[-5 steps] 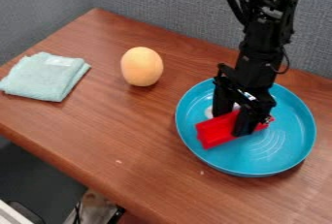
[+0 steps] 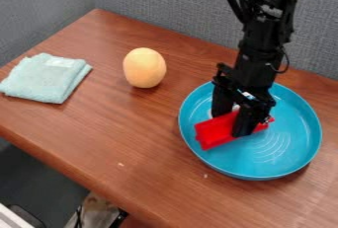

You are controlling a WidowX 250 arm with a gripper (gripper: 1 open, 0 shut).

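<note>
My black gripper [image 2: 242,114] reaches down from the top right into a blue plate [image 2: 291,148], shut on a red object [image 2: 214,132] that rests in the plate. The red object extends out to the lower left of the fingers, and a small part shows to the right. The fingertips are partly hidden.
A pale orange egg-shaped object [image 2: 144,66] stands left of the plate. A folded light teal cloth [image 2: 45,76] lies at the left edge of the wooden table [image 2: 106,143]. A grey partition runs behind. The table's middle left is clear.
The gripper and red object have shifted very slightly; the plate and the other objects stay where they were.
</note>
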